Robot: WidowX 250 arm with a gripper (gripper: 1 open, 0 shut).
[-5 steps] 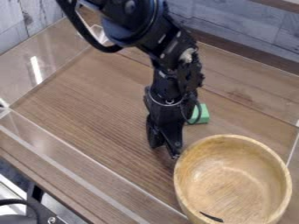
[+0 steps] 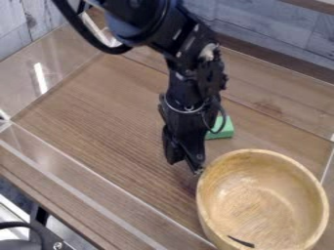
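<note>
The black gripper [image 2: 179,154] points down at the middle of the wooden table [image 2: 92,137], just left of and above the rim of a large beige bowl [image 2: 261,205]. Its fingers look close together, shut, with nothing clearly between them, though the tips are dark and hard to make out. A green object [image 2: 221,129] lies behind the gripper on its right, partly hidden by it.
The bowl fills the lower right corner of the table. The table's left and upper-left area is bare, with pale raised boards along the back and left edges. Dark cables show at the lower left corner.
The gripper has shifted only slightly, its tips still at the bowl's rim. The bowl and green object look about the same.
</note>
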